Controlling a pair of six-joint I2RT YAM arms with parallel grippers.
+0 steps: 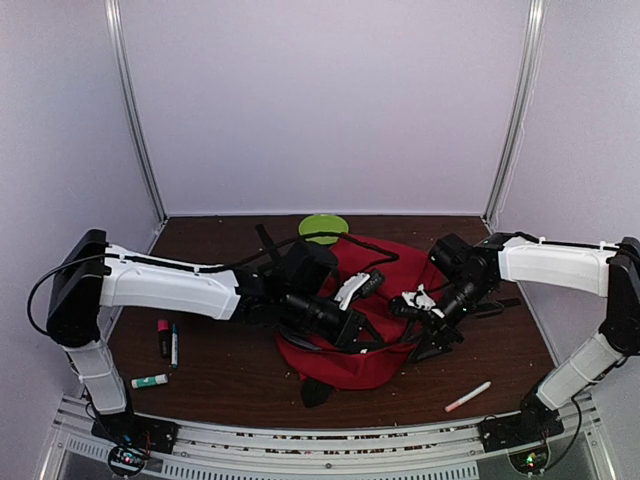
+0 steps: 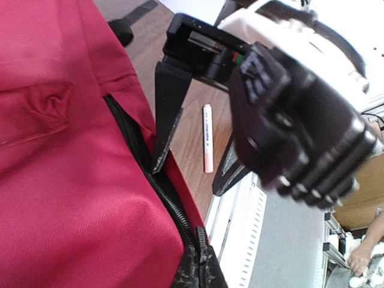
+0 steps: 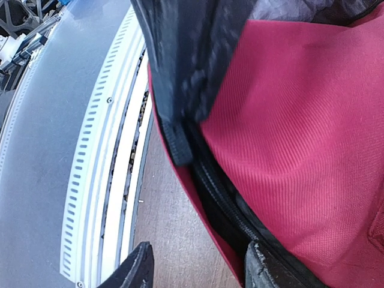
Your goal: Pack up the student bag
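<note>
The red bag [image 1: 360,370] lies mid-table, its black zipper [image 2: 171,204] running along an edge. My left gripper is shut at the zipper edge in the left wrist view; whether anything thin sits between its fingers is unclear. My right gripper [image 1: 430,345] is close beside it at the bag's right, standing open with its fingertips at the zipper edge, as the right wrist view [image 3: 198,270] also shows. The black fingers of my left gripper show in the upper part of that view.
A green plate [image 1: 322,222] sits behind the bag. Several markers [image 1: 163,338] lie at the left, and a white-pink marker [image 1: 467,396] at the front right. The table's front right is otherwise clear.
</note>
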